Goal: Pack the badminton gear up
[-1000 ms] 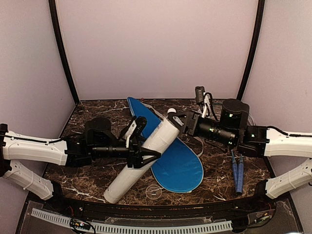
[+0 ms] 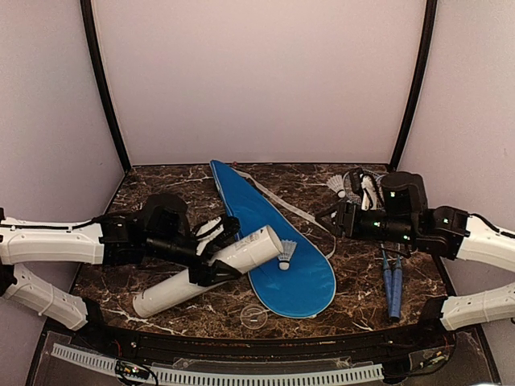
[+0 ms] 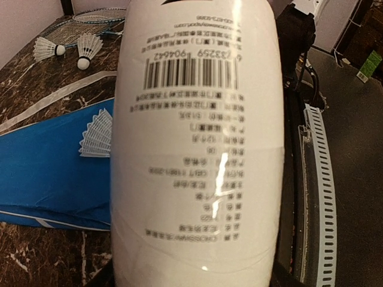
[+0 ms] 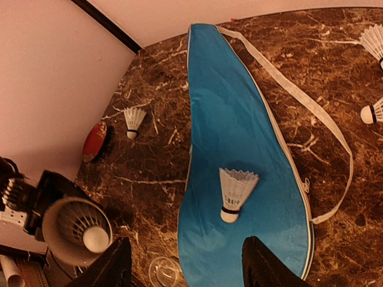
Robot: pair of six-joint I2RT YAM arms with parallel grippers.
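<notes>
My left gripper (image 2: 216, 251) is shut on the white shuttlecock tube (image 2: 169, 293), held tilted; its label fills much of the left wrist view (image 3: 197, 143). The right wrist view shows a cork inside the tube's open end (image 4: 96, 239). A shuttlecock (image 2: 285, 254) lies on the blue bag (image 2: 294, 293). My right gripper (image 2: 326, 219) stands open and empty above the bag's right side; its fingers show at the bottom of the right wrist view. Rackets (image 2: 394, 289) lie at the right, partly under the right arm. More shuttlecocks (image 4: 133, 122) lie around on the marble top.
A red oval object (image 4: 94, 142) lies at the far left in the right wrist view. A clear round lid (image 2: 253, 318) lies at the front centre, near the table edge. Walls bound the back and both sides.
The tube has shifted left in my left gripper's hold. A shuttlecock at its end now lies on the bag. My right gripper has moved right and down from the tube's end.
</notes>
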